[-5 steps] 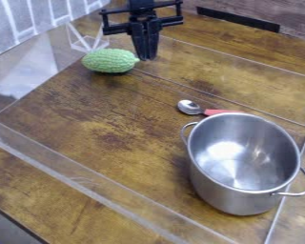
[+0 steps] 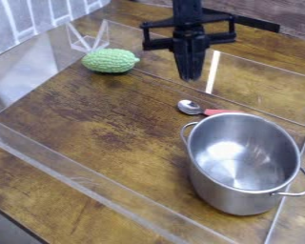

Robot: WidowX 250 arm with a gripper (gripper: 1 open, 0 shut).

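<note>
My gripper (image 2: 190, 69) hangs in the air at the top centre, shut with nothing seen between its fingers. Below and a little right of it, a spoon (image 2: 190, 106) with a red handle lies on the wooden table, partly behind a steel pot (image 2: 244, 191) with two side handles at the lower right. A pale green bumpy gourd (image 2: 111, 61) lies at the back left, apart from the gripper.
Clear plastic walls border the work area on the wooden table (image 2: 91, 133). The left and middle of the surface are otherwise bare. A grey brick-patterned wall stands at the upper left.
My gripper has moved right and toward the camera, away from beside the gourd to above the spoon's area. The gourd, spoon and pot are where they were.
</note>
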